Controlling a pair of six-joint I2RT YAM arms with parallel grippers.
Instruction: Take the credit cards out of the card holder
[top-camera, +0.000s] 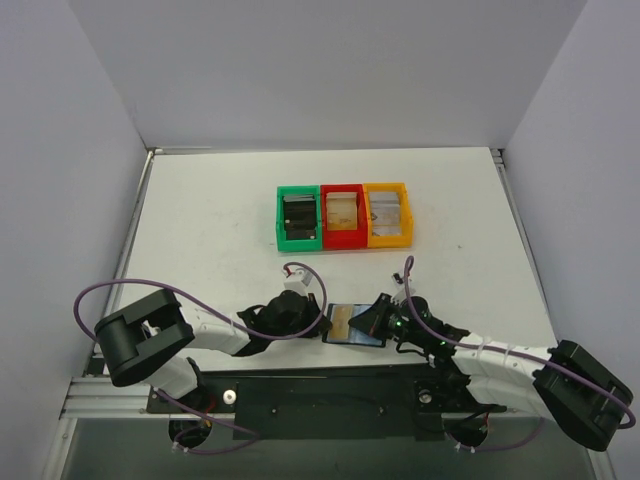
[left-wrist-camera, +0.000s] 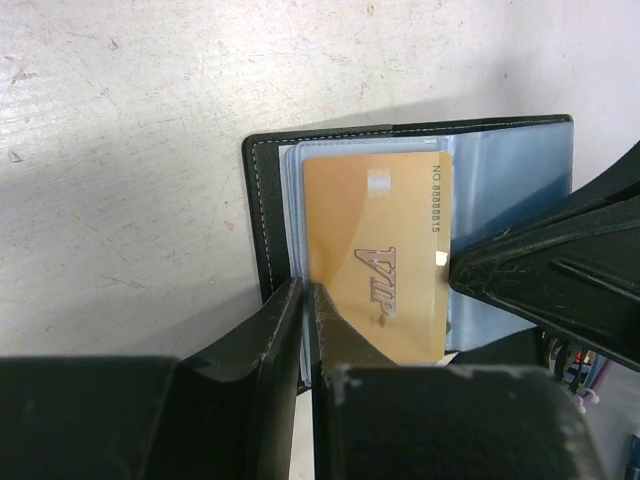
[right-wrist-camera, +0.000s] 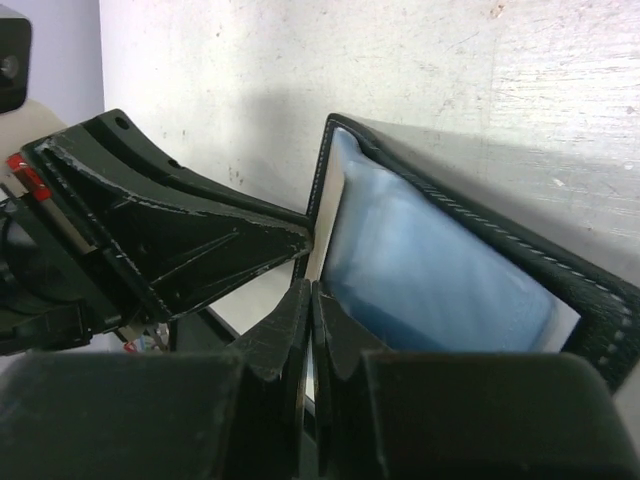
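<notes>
The dark card holder (left-wrist-camera: 268, 210) lies open at the table's front, its pale blue inner (right-wrist-camera: 430, 270) showing. In the left wrist view a gold VIP card (left-wrist-camera: 375, 230) lies on top of pale cards in its left part. My left gripper is at the left edge of that stack; how far its fingers are parted is hard to tell. My right gripper is shut over the holder's blue side, with no card visible between its fingers. In the left wrist view, a black right-arm finger reaches in beside the gold card.
Green (top-camera: 282, 225), red (top-camera: 344, 240) and yellow (top-camera: 390, 240) bins with stacked contents stand at the back centre. The white table is clear on both sides of them. Both arms crowd the front edge around the holder.
</notes>
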